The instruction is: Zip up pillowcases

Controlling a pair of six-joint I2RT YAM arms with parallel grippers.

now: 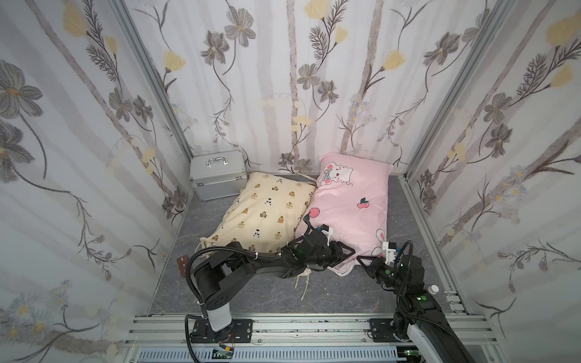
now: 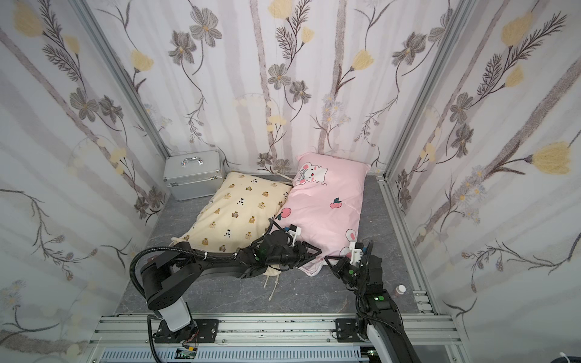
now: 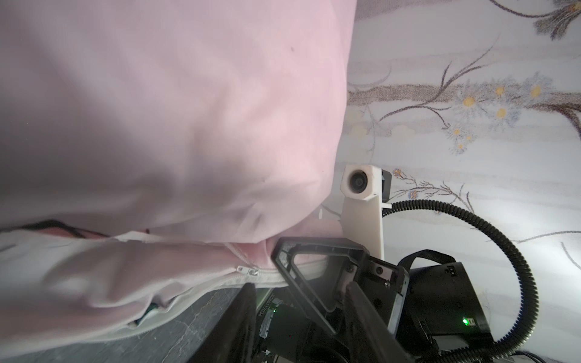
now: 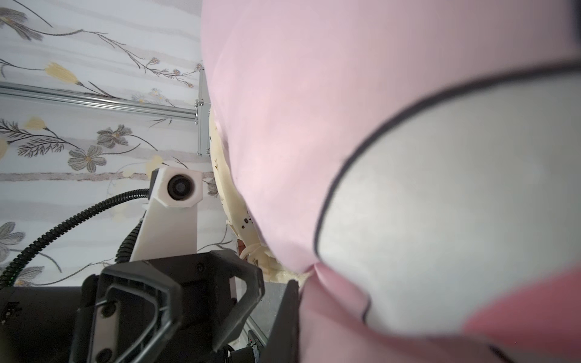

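Note:
The pink pillowcase (image 1: 348, 205) lies on the right, its near edge toward me. Its zipper pull (image 3: 248, 270) shows on the pale zipper strip in the left wrist view, beside folded pink cloth. My left gripper stands part open at this near edge, its fingers apart and no cloth visible between them. On the near right corner is my right gripper (image 1: 361, 259), shut, with pink cloth close beside its fingers (image 4: 289, 326). Whether it pinches a thin fold of that cloth is hidden. The cream bear-print pillowcase (image 1: 266, 205) lies to the left.
A silver case (image 1: 218, 175) stands at the back left. A brown object (image 1: 182, 265) lies at the left, partly behind my left arm. A small white item (image 1: 432, 289) sits beside the right arm. Grey floor is bare in front of the pillows.

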